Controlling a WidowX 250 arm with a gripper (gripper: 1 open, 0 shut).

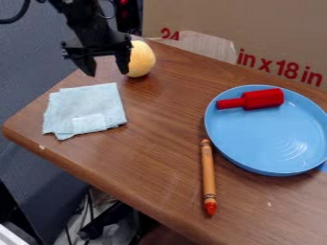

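Note:
The black gripper (105, 67) hangs at the top left over the wooden table, its two fingers pointing down and apart with nothing seen between them. Just right of it sits a yellow round object (143, 59). A folded pale blue cloth (83, 111) lies at the table's left. On the right a blue plate (266, 144) holds a red rolling-pin-like piece (262, 98). An orange crayon (208, 177) lies beside the plate.
A cardboard box (250, 33) stands behind the table (147, 163). The middle of the table is clear. The table's left edge drops to a grey surface.

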